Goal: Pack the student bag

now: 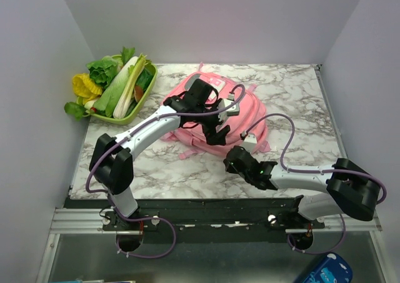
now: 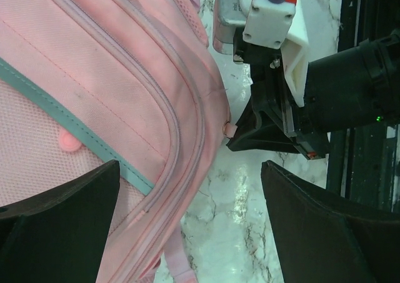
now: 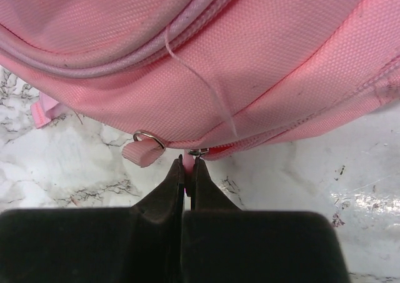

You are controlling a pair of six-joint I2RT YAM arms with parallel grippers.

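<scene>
A pink school bag (image 1: 249, 111) lies on the marble-look table, its near edge facing me. My right gripper is at that edge, shut on a thin pink zipper pull (image 3: 189, 165) beside a small metal slider. Left of it, a second pink loop tab (image 3: 144, 152) hangs free from a metal ring. My left gripper hovers over the bag, its dark fingers (image 2: 62, 223) wide apart and nothing gripped. Under them run the bag's seam and a teal-edged strip (image 2: 69, 120). The left arm covers part of the bag in the top view.
A green basket (image 1: 147, 94) of vegetables stands at the back left. The table (image 1: 292, 86) is bare right of the bag and along the front left. Grey walls close in the sides and back. Something blue (image 1: 328, 270) shows at the bottom right, below the table edge.
</scene>
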